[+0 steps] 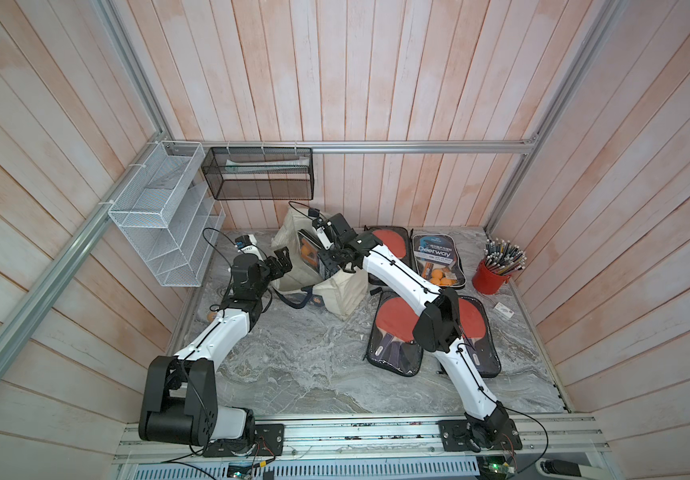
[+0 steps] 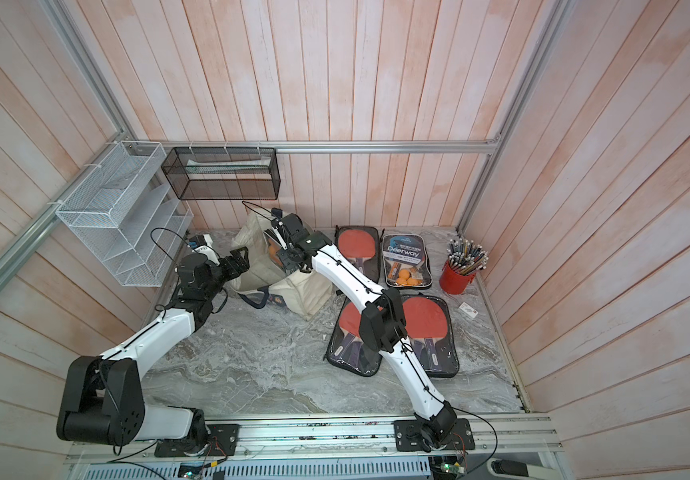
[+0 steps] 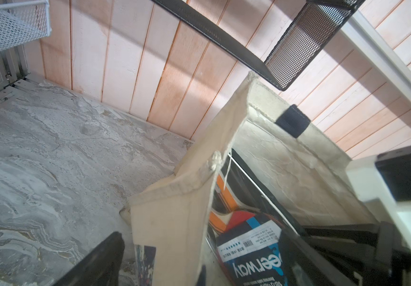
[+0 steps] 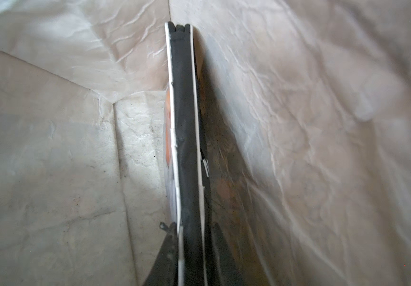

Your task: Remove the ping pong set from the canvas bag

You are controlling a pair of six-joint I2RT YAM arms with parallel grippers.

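The beige canvas bag [image 1: 345, 294] stands open toward the back wall. A black-edged ping pong set [image 4: 185, 104] stands on edge inside it, its orange balls [image 1: 308, 249] showing from above. My right gripper reaches into the bag, one finger on each side of the case and close against it; whether they grip firmly cannot be told. At the bag's left side my left gripper [image 1: 281, 261] is open. Its wrist view shows the bag's wall [image 3: 172, 228] between the spread fingers, with a blue Deerway label [image 3: 250, 247] beyond, inside the bag.
Several ping pong cases lie on the right: one with a Deerway card [image 1: 438, 254], another with a red paddle [image 1: 397, 318]. A red bucket of pens [image 1: 490, 278] stands far right. Wire baskets [image 1: 258, 182] hang above the bag. The front left table [image 1: 297, 368] is clear.
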